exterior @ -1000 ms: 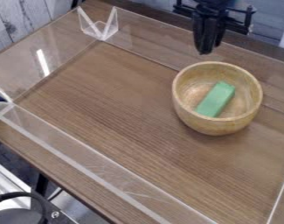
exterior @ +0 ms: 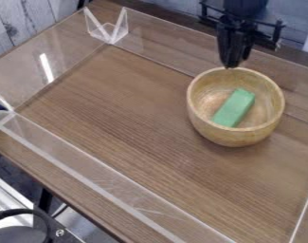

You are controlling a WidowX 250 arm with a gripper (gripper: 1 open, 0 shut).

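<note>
A light wooden bowl (exterior: 209, 127) sits on the right half of the table, holding a green oblong block (exterior: 233, 109). Just above and behind the bowl's back rim hangs my dark gripper (exterior: 229, 59), coming in from the top edge. It is too small and dark to tell whether it is open or shut, and I see nothing clearly held in it.
The wooden table (exterior: 93, 123) is clear on the left and front. A clear angular plastic piece (exterior: 107, 28) stands at the back left. Dark cabling (exterior: 24, 232) lies at the bottom left corner.
My gripper has come slightly lower, nearer the bowl's back rim, after shifting a little. The bowl and green block have not visibly moved.
</note>
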